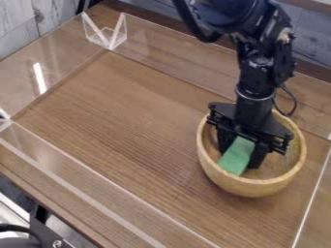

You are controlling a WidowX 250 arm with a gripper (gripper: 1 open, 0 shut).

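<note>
My black gripper (246,138) reaches down into a wooden bowl (247,184) at the right of the camera view. It is shut on a green object (235,158) that lies inside the bowl, partly hidden by the fingers.
The wooden table (104,116) is largely clear to the left of the bowl. A white wire-like item (106,34) stands at the back left. Clear plastic strips border the table at the top and bottom left.
</note>
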